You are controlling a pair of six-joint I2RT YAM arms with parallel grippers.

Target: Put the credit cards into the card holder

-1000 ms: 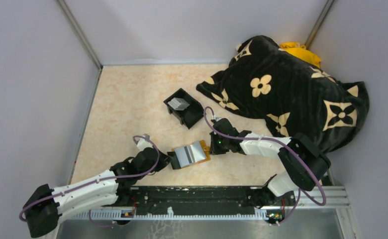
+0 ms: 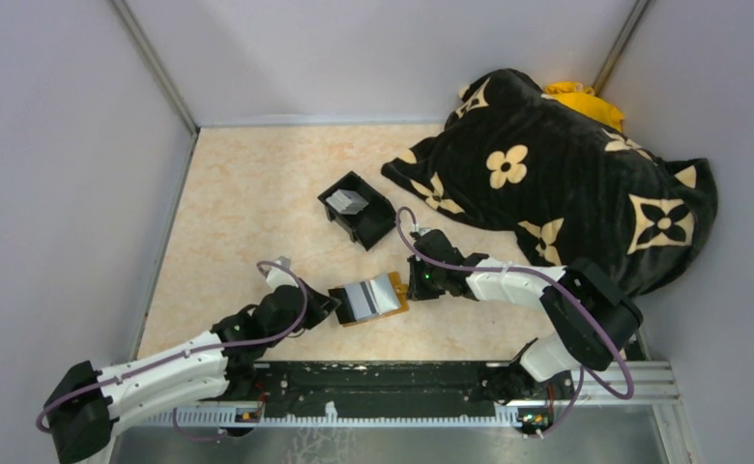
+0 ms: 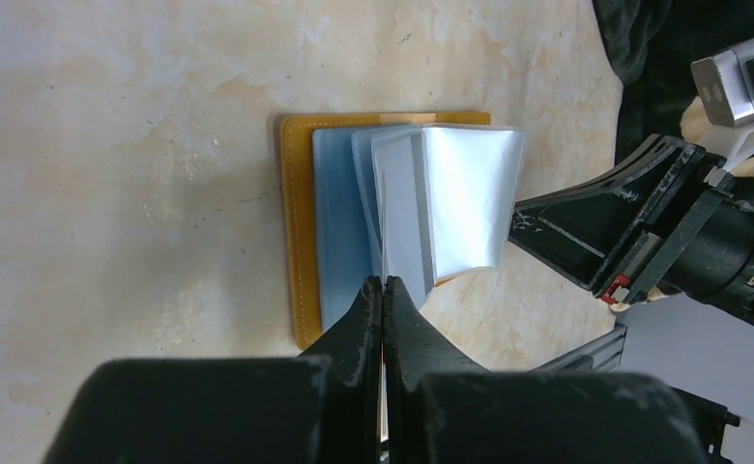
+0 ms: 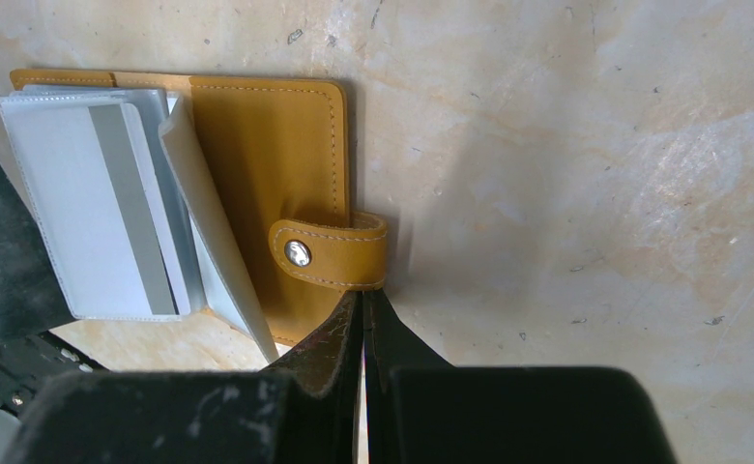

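Note:
A mustard-brown card holder lies open on the table, its pale clear sleeves fanned partly upright. One sleeve shows a grey-striped card. My left gripper is shut at the sleeves' edge; a thin sleeve edge runs to its fingertips, and whether it is pinched between them cannot be seen. At the holder's other side, my right gripper is shut, its tips touching the edge of the snap strap; nothing clearly shows between them. More cards lie in the black box.
An open black box stands behind the holder, left of the right arm. A dark flowered blanket is heaped at the back right. Bare table lies to the back left.
My left gripper has shifted slightly right along the holder's left end, and the sleeves there have moved a little with it. The right arm stays in place.

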